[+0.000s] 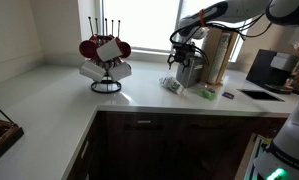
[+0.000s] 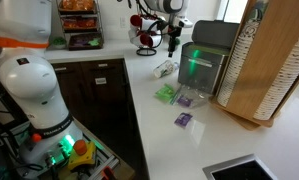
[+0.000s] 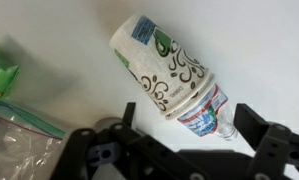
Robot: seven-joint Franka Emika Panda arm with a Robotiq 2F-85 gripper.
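A white paper cup [image 3: 161, 65] with brown swirls and a blue-green band lies on its side in the wrist view. A second piece with a red and blue label [image 3: 205, 112] touches its lower right end. My open gripper has its fingers spread to either side of this pair, with nothing held between them. In exterior view 1, the gripper [image 1: 181, 62] hangs above the counter, higher than the cups [image 1: 171, 85]. In exterior view 2, the cups [image 2: 165, 69] lie on the white counter to the left of the grey box.
A grey box [image 2: 203, 67] stands right beside the cups. Green [image 2: 167, 93] and purple [image 2: 183, 119] packets lie nearby. A rack with red cups [image 1: 92, 49] is farther left. Between rack and cups the counter [image 1: 144, 88] is bare.
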